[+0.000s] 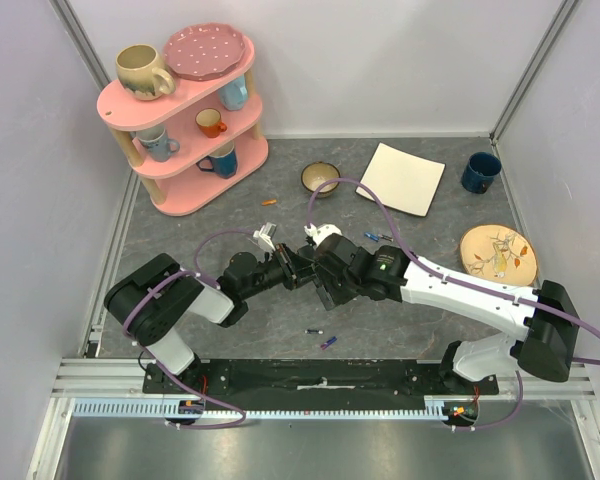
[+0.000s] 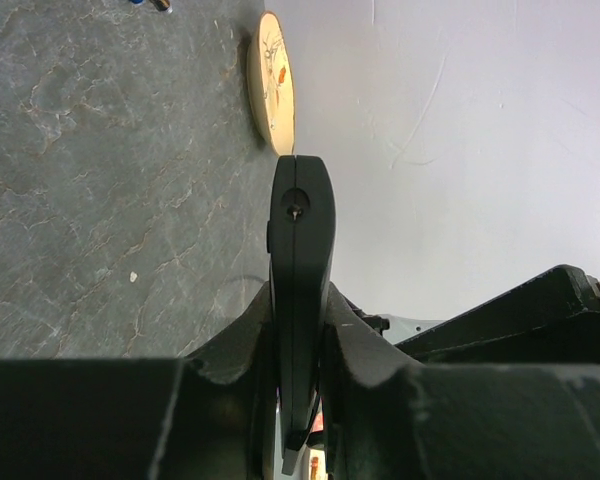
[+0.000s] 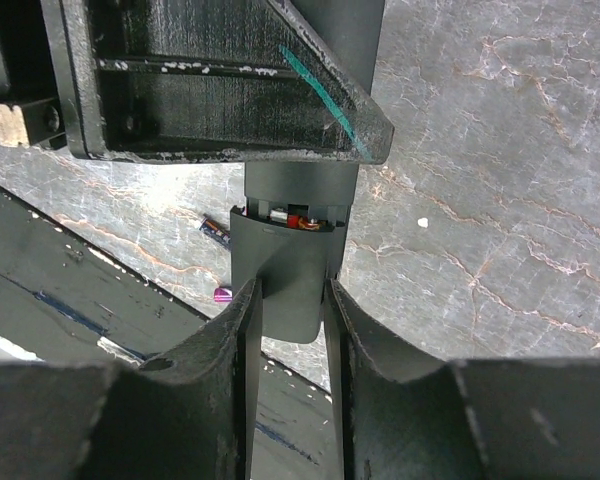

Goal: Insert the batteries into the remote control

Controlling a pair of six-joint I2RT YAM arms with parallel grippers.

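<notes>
The black remote (image 2: 300, 240) is held level, with its back facing up, in my left gripper, which is shut on it near the table's centre. In the right wrist view its battery compartment shows metal and red parts above the cover (image 3: 278, 280). My right gripper has its fingertips at that cover, close together; whether they grip it is hard to tell. Loose batteries (image 1: 313, 331) lie on the near part of the table; others (image 1: 378, 237) lie behind the right arm.
A bowl (image 1: 320, 178), white board (image 1: 400, 178), blue mug (image 1: 480, 172) and wooden plate (image 1: 498, 255) stand at the back and right. A pink cup shelf (image 1: 195, 190) is at back left. The front-left table is fairly clear.
</notes>
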